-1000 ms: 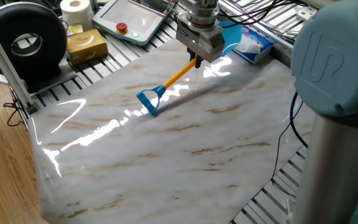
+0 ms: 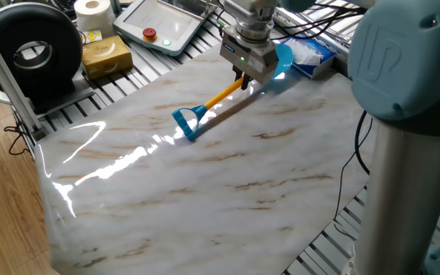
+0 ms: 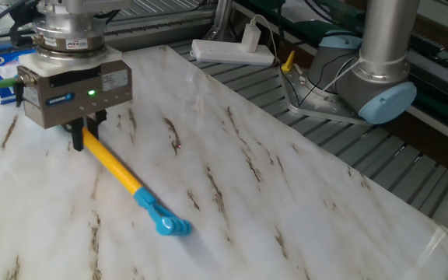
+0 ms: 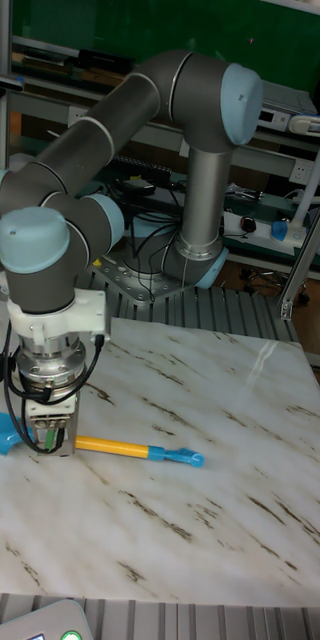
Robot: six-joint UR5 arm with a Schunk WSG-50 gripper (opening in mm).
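My gripper is shut on the yellow shaft of a toy shovel. The shovel has a blue D-shaped handle at one end and a blue blade at the other, partly hidden behind the gripper body. In exterior view 2 the shaft slants from between the dark fingers down to the blue handle, close above or on the marbled tabletop; contact cannot be told. Exterior view 3 has the shaft lying nearly level beside the gripper, whose fingertips are hidden there.
A blue tissue box stands by the blade at the table's back edge. A yellow-brown box, a black spool and a teach pendant lie beyond the far edge. The rest of the marbled surface is clear.
The gripper and shovel have come down and slightly right in exterior view 1, and the shovel's shadow now lies nearer to it. The hold on the shaft looks the same.
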